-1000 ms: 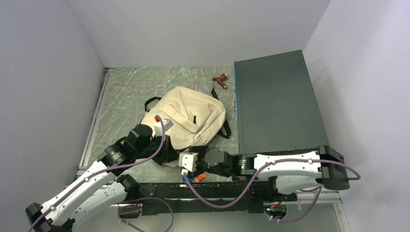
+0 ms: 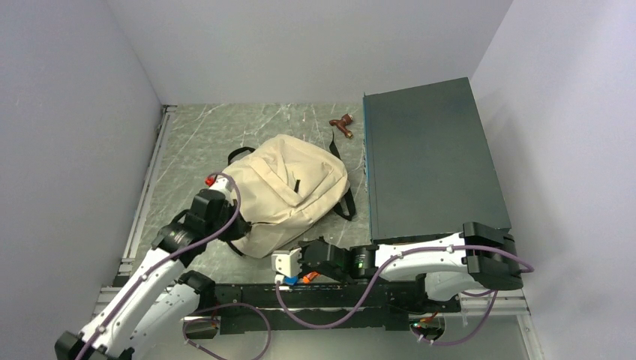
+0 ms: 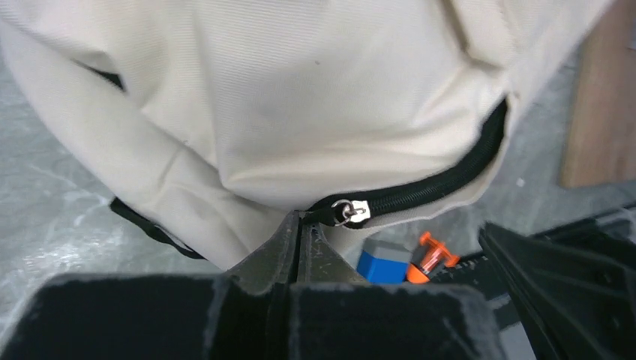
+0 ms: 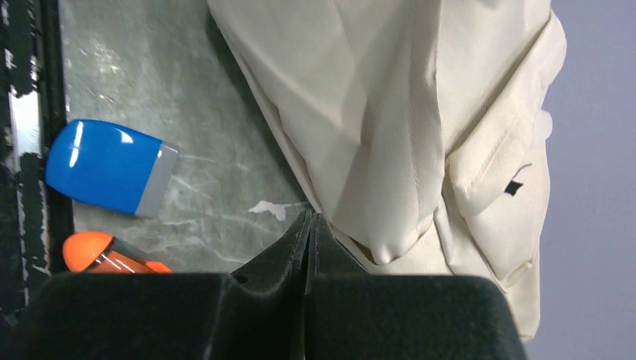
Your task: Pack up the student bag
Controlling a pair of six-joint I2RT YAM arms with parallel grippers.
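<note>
A cream bag (image 2: 285, 180) lies crumpled on the grey marble surface. In the left wrist view its black zipper (image 3: 427, 191) runs along the near edge, and my left gripper is shut at the zipper's pull tab (image 3: 334, 214), whose fabric end sits at the fingertips. My right gripper is shut with nothing visible between its fingers, at the bag's lower edge. A blue-and-grey object (image 4: 105, 165) and an orange object (image 4: 97, 251) lie beside it, near the front edge.
A dark board (image 2: 435, 157) covers the right side. A brown object (image 2: 343, 126) lies at the back beside it. The marble left of and behind the bag is clear. A dark rail runs along the front.
My left gripper has moved left, and the bag's near edge has shifted with it toward the left. My right arm has moved slightly, and its gripper remains near the front edge.
</note>
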